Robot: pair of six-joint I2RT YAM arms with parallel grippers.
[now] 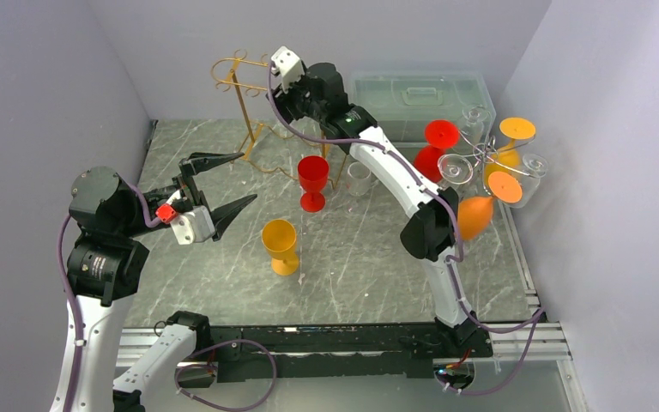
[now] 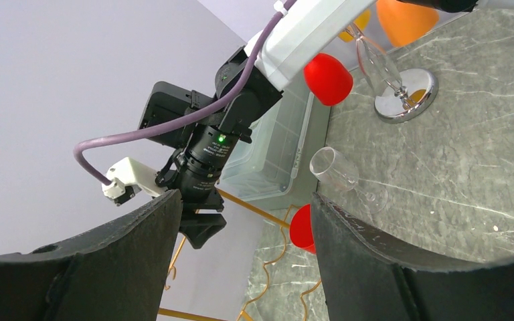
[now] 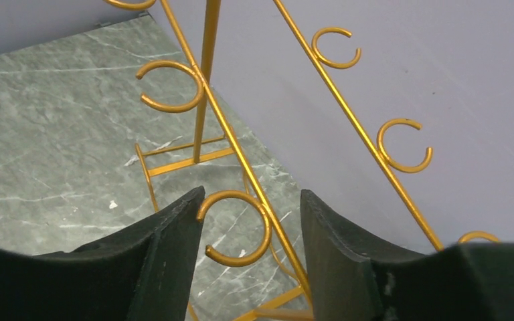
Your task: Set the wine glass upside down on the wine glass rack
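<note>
The gold wine glass rack (image 1: 249, 112) stands at the back left, with C-shaped hooks along its top rails. My right gripper is at one rail, its fingers apart around an open hook (image 3: 268, 231); no glass shows between them. Upright on the table are a red goblet (image 1: 312, 176) and a yellow goblet (image 1: 281, 240). Beside the red one is a clear glass (image 1: 359, 174), also seen in the left wrist view. Over the left of the table, my left gripper (image 1: 249, 178) stays open and empty.
A round metal stand (image 1: 486, 159) at the right carries several upside-down coloured and clear glasses. Behind it sits a translucent green bin (image 1: 377, 94). My right arm (image 1: 395, 167) reaches diagonally across the back of the table. The front middle of the table is free.
</note>
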